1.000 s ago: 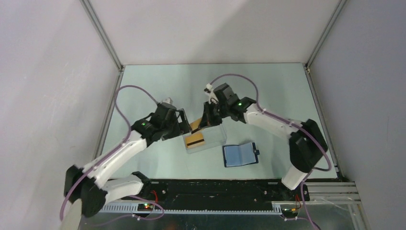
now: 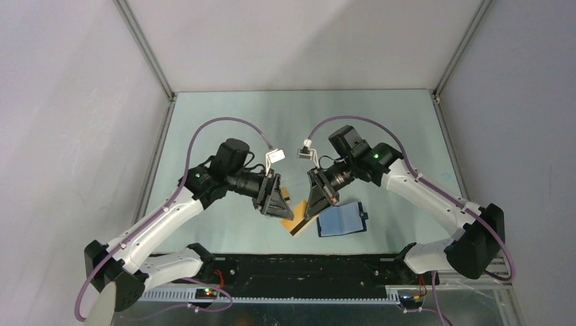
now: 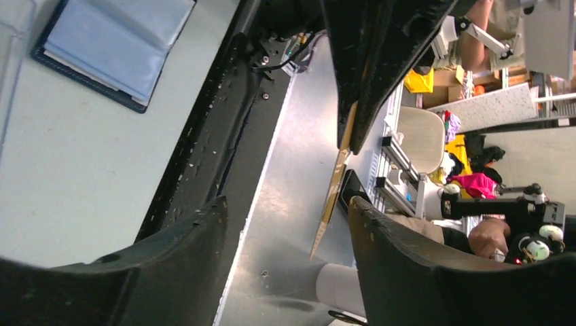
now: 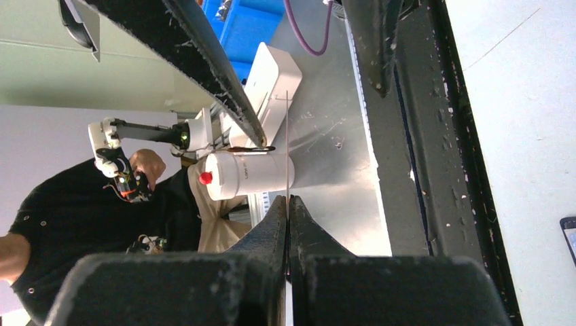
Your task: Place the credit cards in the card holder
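My right gripper (image 2: 314,210) is shut on a thin yellow card (image 2: 299,222), which shows edge-on in the left wrist view as a strip (image 3: 331,193) below the dark fingers. My left gripper is open just beside that card, the card's lower end hanging between and beyond its fingertips. The open card holder (image 2: 339,219), blue sleeves on a dark cover, lies at the front right of the mat. Another yellow piece (image 2: 285,193) shows between the arms, mostly hidden.
The mat (image 2: 210,231) is clear at left and back. Its front edge borders a black rail (image 2: 306,272). A clear plastic tray (image 3: 10,81) lies beside the holder.
My right gripper has come toward the front with the card, away from over the clear tray. My left gripper has moved right and forward, up to the card.
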